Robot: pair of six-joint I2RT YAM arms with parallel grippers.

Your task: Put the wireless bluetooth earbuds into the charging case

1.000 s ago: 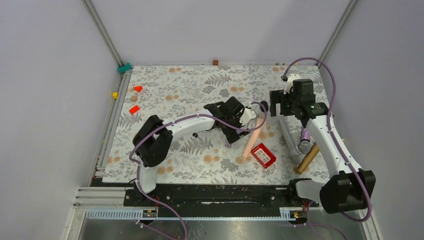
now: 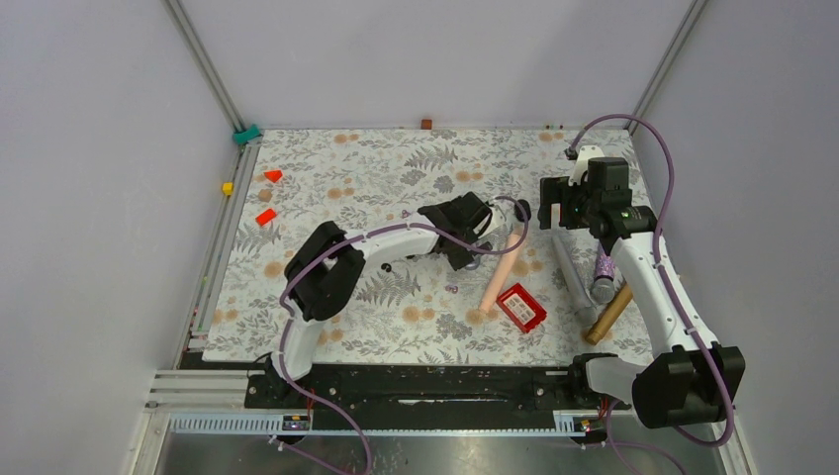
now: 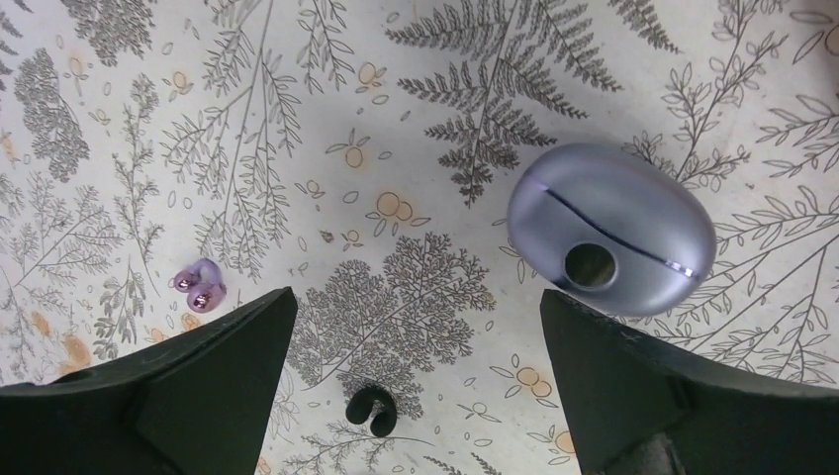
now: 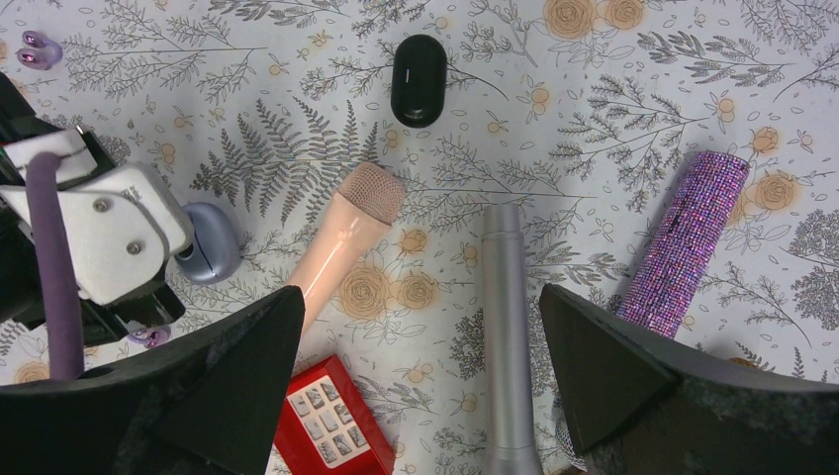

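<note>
In the left wrist view a lavender oval charging case (image 3: 643, 213) lies at right, just beyond my open left gripper. A purple clip earbud lies at left; a small black one lies on the table, seen between the fingers. The top view shows the left arm reaching over mid-table. My right gripper stands open at the table's right, nothing between its fingers. In the right wrist view a black oval case (image 4: 418, 81) lies at top centre and the same purple earbud at top left; the lavender case is partly behind the left gripper.
A pink microphone (image 4: 329, 252), red box (image 4: 329, 424), silver cylinder (image 4: 507, 336) and purple glittery cylinder (image 4: 683, 237) crowd the right side, with a gold cylinder (image 2: 608, 317). Small red blocks (image 2: 265, 216) lie at left. The back-middle table is clear.
Over the last second my left arm has shifted slightly to the right and toward the back. The right arm has moved slightly to the right. The objects are unmoved.
</note>
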